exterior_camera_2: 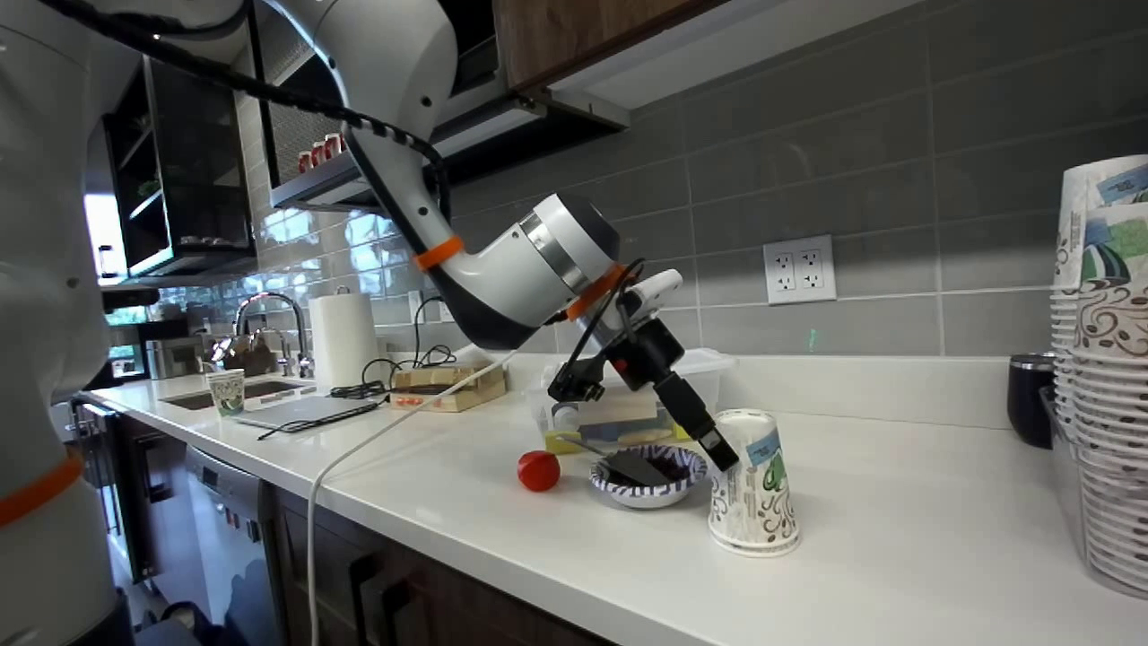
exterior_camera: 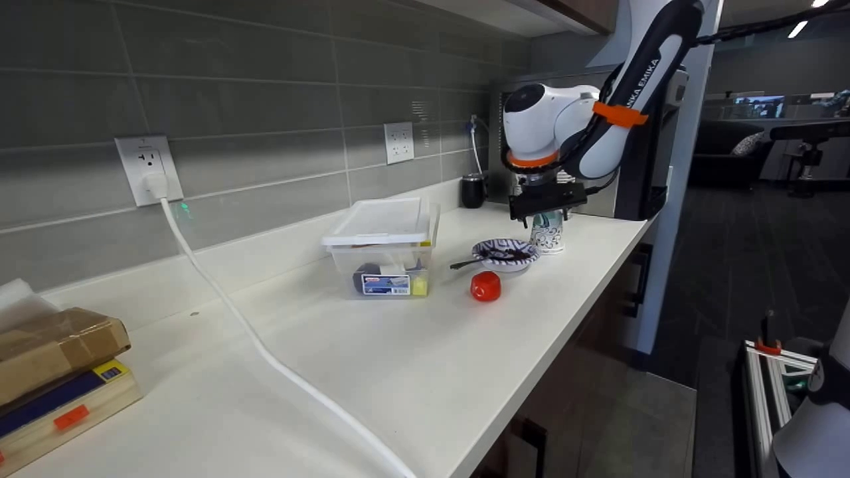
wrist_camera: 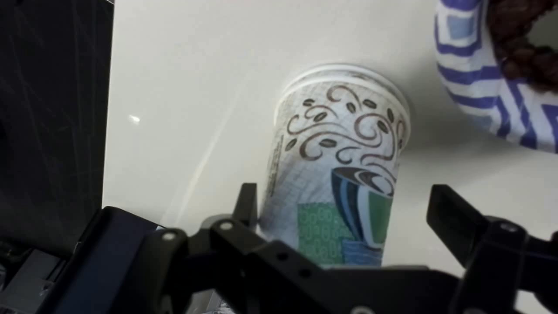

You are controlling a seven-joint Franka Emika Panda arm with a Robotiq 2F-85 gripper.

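Note:
An upside-down paper cup (wrist_camera: 335, 141) with brown swirls and a green and blue print stands on the counter. Two rims show at its base, like nested cups. My gripper is open over it in the wrist view. The left finger (wrist_camera: 246, 203) is close to the cup's side, and whether it touches cannot be told; a clear gap separates the right finger (wrist_camera: 444, 214) from the cup. In exterior view 2 a finger (exterior_camera_2: 700, 422) slants down to the cup (exterior_camera_2: 753, 484) near its upper part. The gripper body hides the cup's narrow end in the wrist view.
Beside the cup sits a patterned bowl (exterior_camera_2: 646, 496) with dark contents and a utensil. Close by are a red object (exterior_camera_2: 538, 470) and a clear lidded bin (exterior_camera: 380, 259). A tall cup stack (exterior_camera_2: 1108, 431) stands farther right. The counter's front edge (exterior_camera: 550, 358) is near.

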